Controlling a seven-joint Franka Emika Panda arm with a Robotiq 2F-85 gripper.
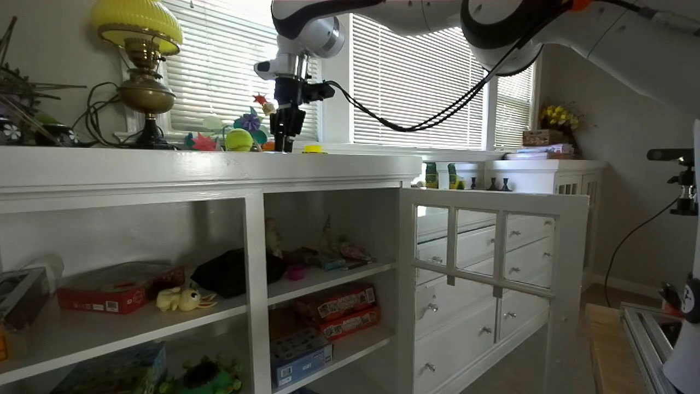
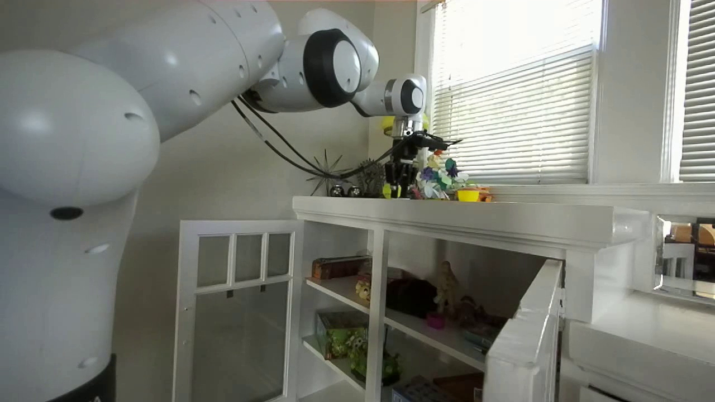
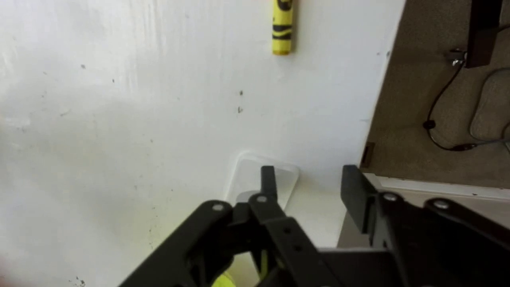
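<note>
My gripper is open over the white cabinet top, with a clear gap between its fingers and no object visibly gripped. A small translucent white piece (image 3: pixel 248 174) with rounded corners lies flat beneath it, partly covered by the left finger in the wrist view. Farther up that view is a yellow crayon (image 3: pixel 282 31) with black markings, apart from the fingers. From the side, the gripper (image 1: pixel 286 145) points straight down, its tips close to the cabinet top (image 1: pixel 197 164). Whether the tips touch the surface is unclear.
A tennis ball (image 1: pixel 239 140), paper flowers (image 1: pixel 250 122) and a yellow cup (image 2: pixel 468 195) stand near the gripper. A brass lamp (image 1: pixel 147 92) is farther left. The cabinet's front edge (image 3: pixel 380 103) runs close by, and a glazed door (image 1: pixel 485 249) hangs open below.
</note>
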